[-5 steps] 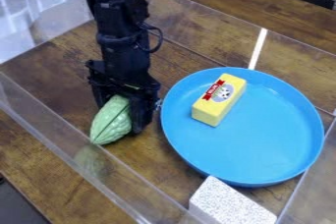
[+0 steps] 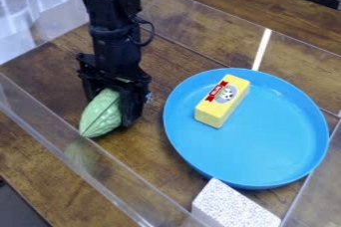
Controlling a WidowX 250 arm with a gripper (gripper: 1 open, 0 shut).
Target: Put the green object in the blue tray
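The green object [image 2: 102, 114], rounded and pale green, lies on the wooden table near the clear front wall. My black gripper [image 2: 115, 97] comes down from above and is over its back and right side, covering part of it. The fingers are dark and overlap the object, so whether they are closed on it does not show. To the right is the round blue tray [image 2: 253, 161], apart from the green object.
A yellow box [image 2: 213, 112] with a red and white label is in the tray's upper left part. A white speckled block [image 2: 236, 205] stands by the tray's front edge. A clear wall [image 2: 83, 151] runs along the front left. Bare table lies behind the tray.
The arm and gripper have shifted slightly left. The green object has also moved a little left and turned somewhat. Tray, yellow box and white block are unchanged.
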